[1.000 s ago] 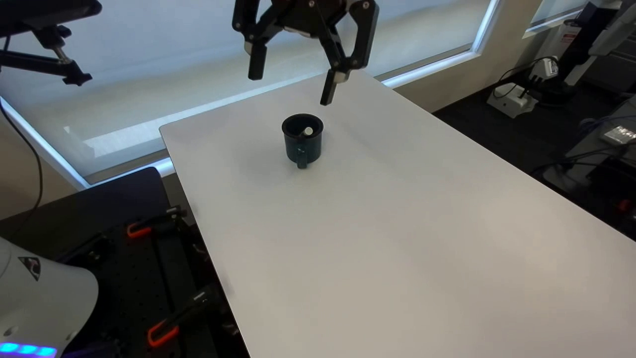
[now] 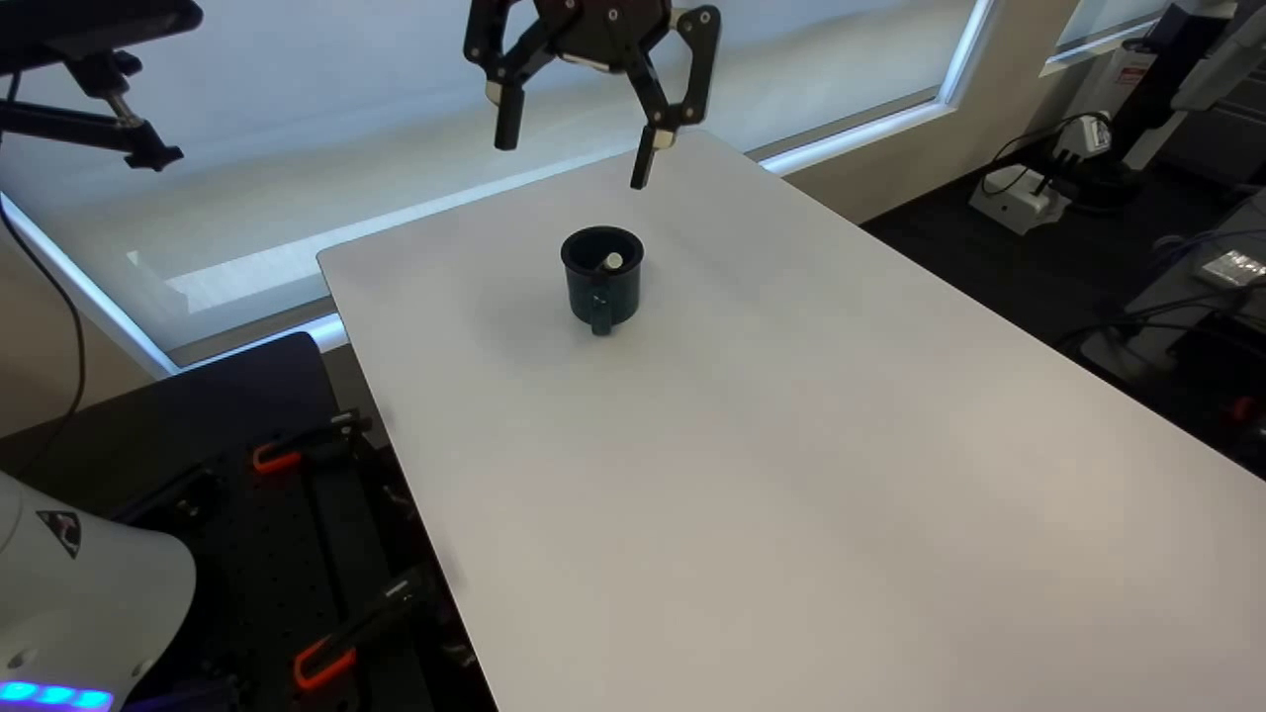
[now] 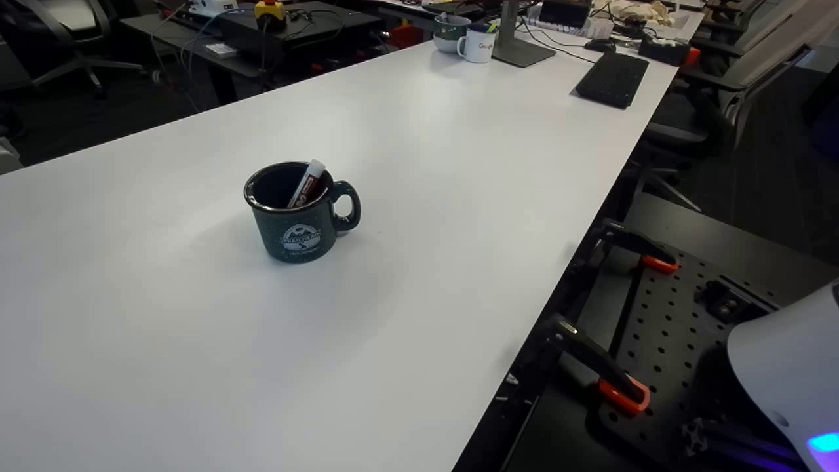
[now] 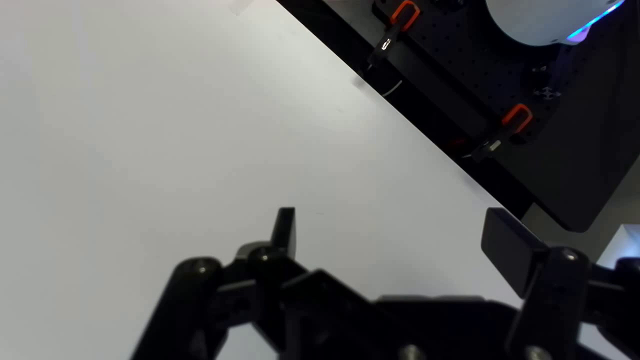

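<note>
A dark green mug (image 2: 601, 295) stands upright on the white table, towards its far end in exterior view 1. Its printed side and its handle at the right show in exterior view 2, where the mug (image 3: 292, 236) is nearer the camera. A marker (image 3: 308, 185) with a white end leans inside it, the tip just above the rim. High over the table, clear of the mug, my gripper (image 2: 575, 154) hangs open with its fingers wide apart. The wrist view has the gripper over bare table, nothing between its fingers; the mug is out of that view.
Most of the white table (image 2: 819, 475) is bare. Orange-handled clamps (image 3: 625, 396) sit along one edge beside the robot's base (image 3: 794, 370). Far down the table are a white mug (image 3: 476, 44), a second dark mug (image 3: 449, 33) and a keyboard (image 3: 613, 78).
In exterior view 1 my gripper has shifted slightly up in the picture, and its right finger also a little left. It was open before too. Mug and marker are unmoved.
</note>
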